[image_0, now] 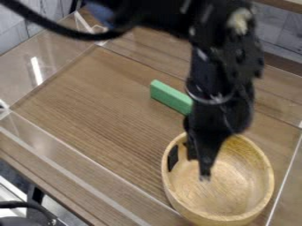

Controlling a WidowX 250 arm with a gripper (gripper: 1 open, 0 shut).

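My black gripper [203, 152] reaches down over the tan round bowl [221, 201], its tip above the bowl's back left interior. It is blurred; the detail between its fingers cannot be made out, and nothing held is visible. Behind it a green block [171, 96] lies on the wooden table [88, 115], partly hidden by the arm. A small black piece sits at the bowl's left rim.
The table's left half is clear. A low wall runs along the back, and black cables [30, 208] show at the bottom left corner beyond the table edge.
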